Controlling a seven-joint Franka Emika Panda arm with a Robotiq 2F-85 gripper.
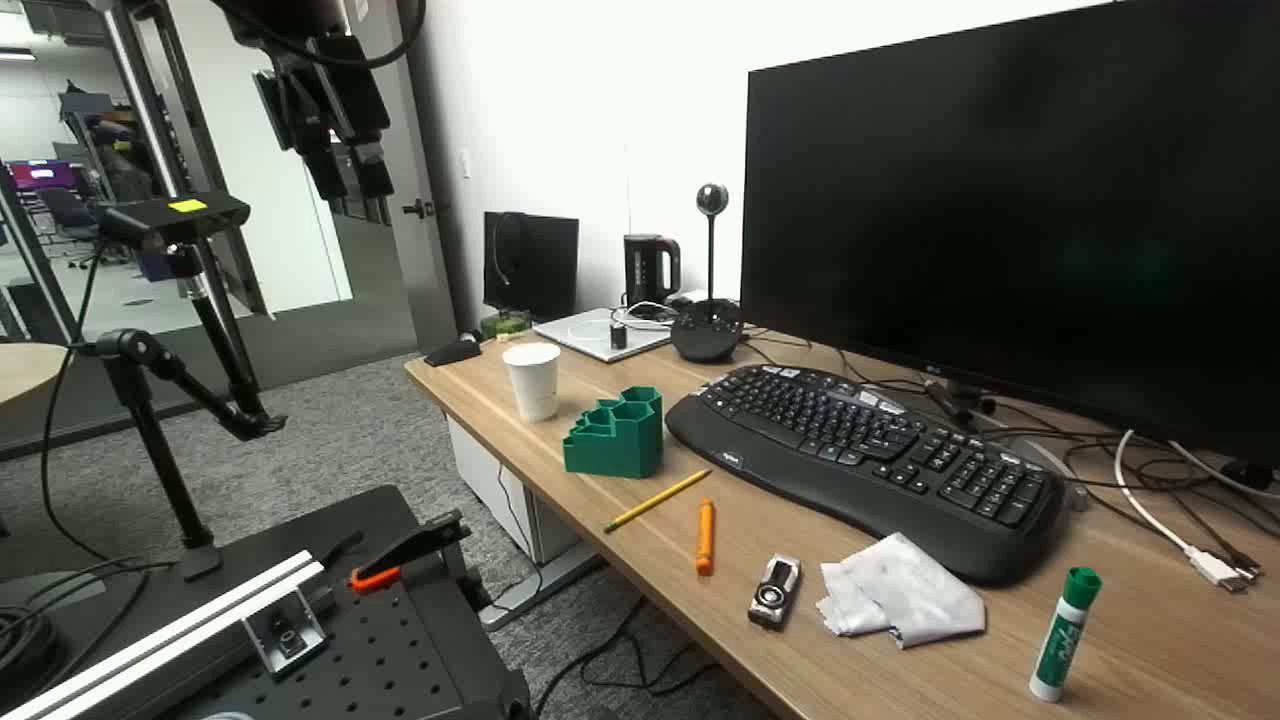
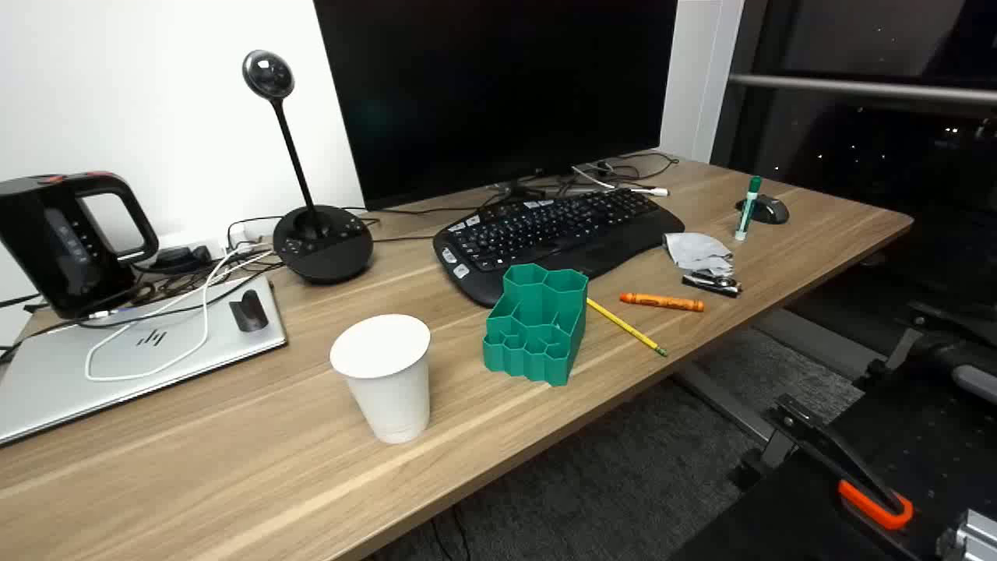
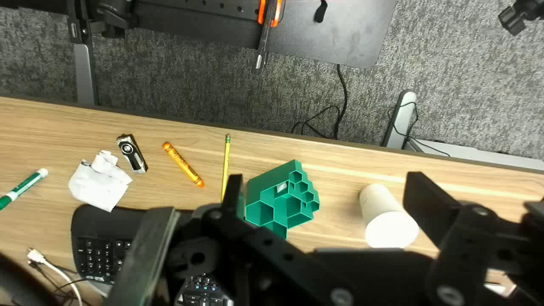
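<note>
High above the desk's left end in exterior view 1 hangs my gripper, open, nothing between its fingers. Below it in the wrist view, the green honeycomb holder and the white paper cup show on the desk, well away from the fingertips. The holder has open cells of stepped height; a small pale patch shows inside one. A yellow pencil, an orange crayon, a silver-and-black nail clipper and a crumpled grey-white cloth lie in a row. Beyond the cloth, a green marker stands upright on its end.
Behind these items sit a black keyboard and a large monitor. A webcam stand, a silver laptop and a black kettle occupy the far end. Bare desk surrounds the cup. Loose cables lie near the monitor.
</note>
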